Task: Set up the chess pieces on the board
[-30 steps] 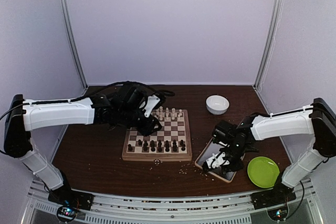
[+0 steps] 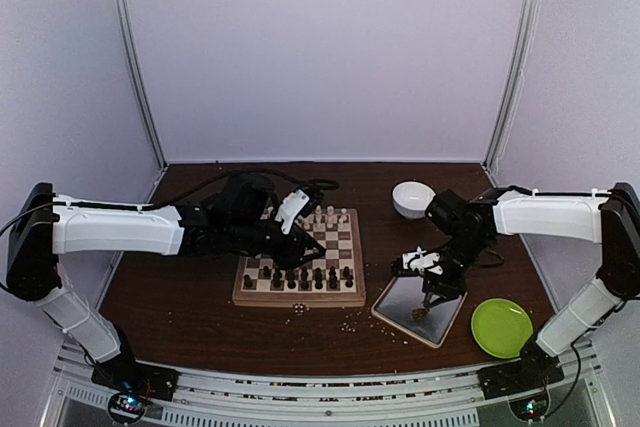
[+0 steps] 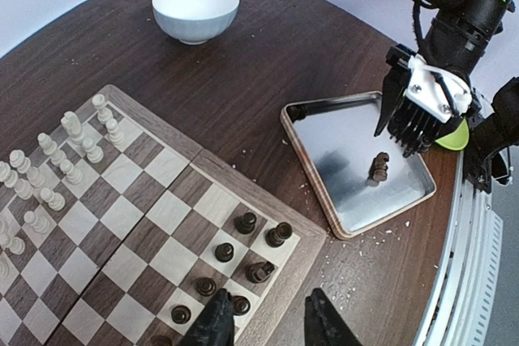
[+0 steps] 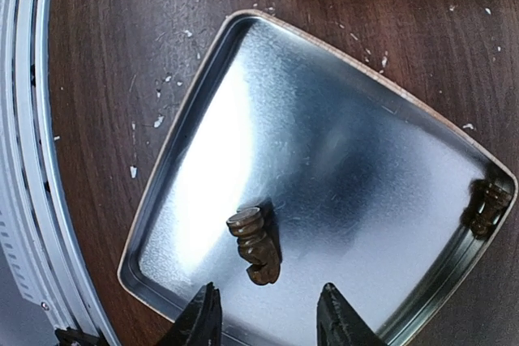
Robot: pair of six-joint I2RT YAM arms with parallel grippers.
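Observation:
The wooden chess board carries white pieces along its far side and dark pieces along its near side. My left gripper hovers over the board's near right part, its fingers apart with nothing visible between them. To the right, a metal tray holds two dark pieces lying on their sides: a knight-like piece on the open floor and a smaller piece against a corner. Over that tray my right gripper stands open and empty, beside the knight-like piece.
A white bowl is at the back right, and a green plate sits right of the tray. Small pale crumbs dot the wood in front of the board. Table space between board and bowl is bare.
My right arm has pulled up and back over the tray, exposing more of its floor. The left gripper has shifted slightly right over the board.

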